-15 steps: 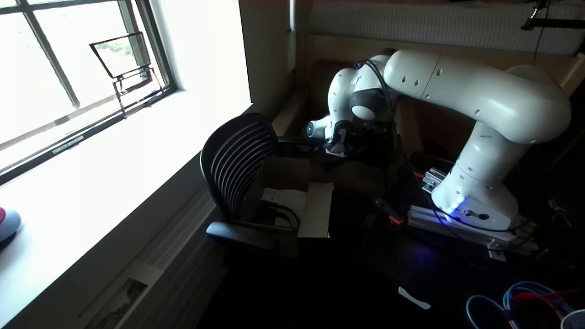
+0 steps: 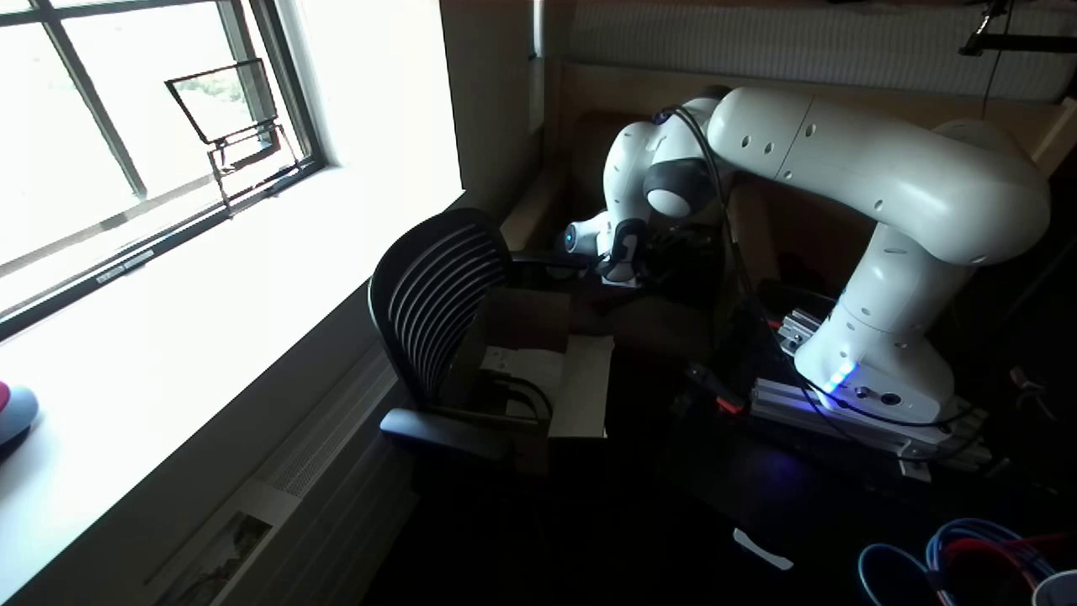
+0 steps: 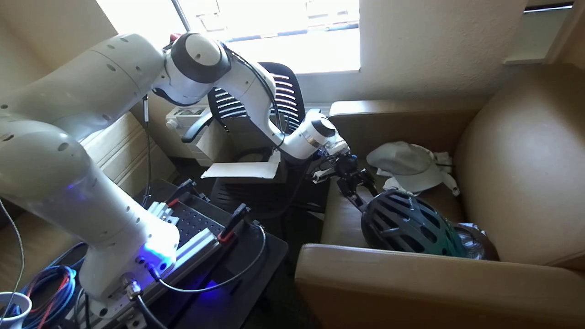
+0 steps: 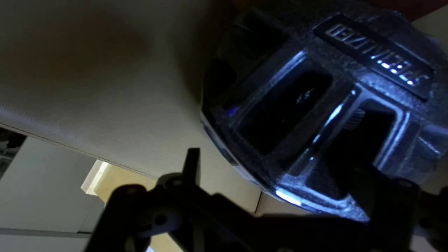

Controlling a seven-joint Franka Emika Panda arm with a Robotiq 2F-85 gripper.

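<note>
A dark green bicycle helmet [image 3: 408, 222] lies dome up on the seat of the tan armchair [image 3: 384, 264]. My gripper [image 3: 371, 199] is at the helmet's near edge, its fingers apart. In the wrist view the helmet [image 4: 289, 105] fills the right side, with its vents and raised lettering showing. There my gripper stands open, one finger [image 4: 192, 166] clear of the helmet over the seat. The other finger overlaps a dark vent by the rim; whether it reaches inside or touches is too dark to tell. Exterior view 1 leaves the helmet lost in shadow.
A pale cap [image 3: 403, 161] lies farther back on the seat. Something brown and shiny [image 3: 477, 241] sits behind the helmet. The black office chair [image 2: 444, 303] with an open cardboard box [image 2: 583, 389] stands near the arm. The armrest [image 3: 438, 268] rises beside the helmet.
The arm's elbow and forearm sit very slightly higher than a second ago. The hand shows hardly any shift, and the surroundings look the same.
</note>
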